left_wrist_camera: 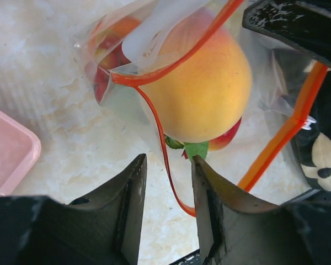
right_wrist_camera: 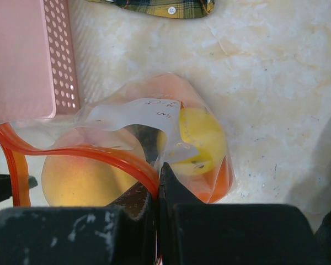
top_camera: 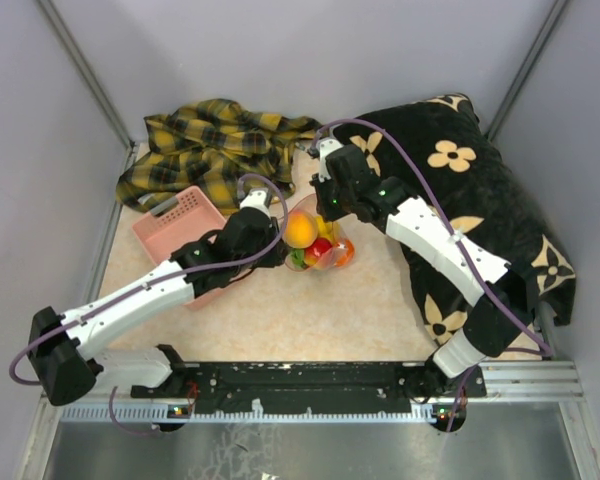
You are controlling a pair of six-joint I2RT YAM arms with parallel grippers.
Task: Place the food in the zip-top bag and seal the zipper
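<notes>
The clear zip bag with its orange zipper rim (left_wrist_camera: 165,74) lies with its mouth spread wide. Inside it are a large orange-yellow fruit (top_camera: 300,229), a red piece (top_camera: 318,250), a yellow piece (right_wrist_camera: 201,141) and an orange piece (right_wrist_camera: 223,179). My right gripper is shut on the bag's rim, the orange strip running between its fingers. At the mouth's near side, my left gripper stands part open. The thin orange edge of the rim passes between its fingers in the left wrist view; both fingertips look clear of the large fruit.
A pink basket (top_camera: 150,243) stands to the left, partly under my left arm. Behind lies a yellow-black plaid cloth (top_camera: 215,150); a black flowered cushion (top_camera: 450,190) fills the right side. The table in front (top_camera: 320,320) is free.
</notes>
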